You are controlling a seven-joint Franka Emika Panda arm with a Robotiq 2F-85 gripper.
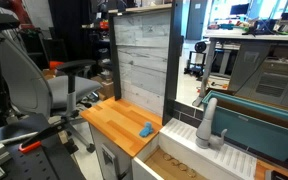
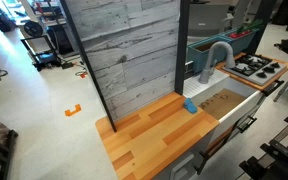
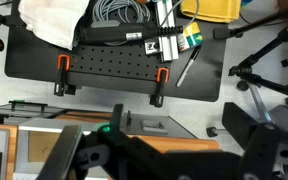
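Observation:
A small blue object (image 1: 146, 130) rests on the wooden counter (image 1: 122, 117) of a toy kitchen, left of the sink. The second exterior view also has the blue object (image 2: 190, 105) near the counter's right end, beside the sink basin (image 2: 222, 103). A grey faucet (image 2: 220, 56) rises behind the basin. My gripper stands open at the bottom of the wrist view, its dark fingers wide apart with nothing held between them. Dark arm parts (image 2: 274, 160) show at the lower right of the second exterior view, well apart from the blue object.
A black workbench (image 3: 114, 65) carries a white cloth (image 3: 52, 20), a coiled cable (image 3: 122, 10) and a yellow item (image 3: 212, 9). Orange clamps (image 3: 62, 66) sit along its edge. A stovetop (image 2: 254, 67) lies beyond the sink. Most of the wooden counter is clear.

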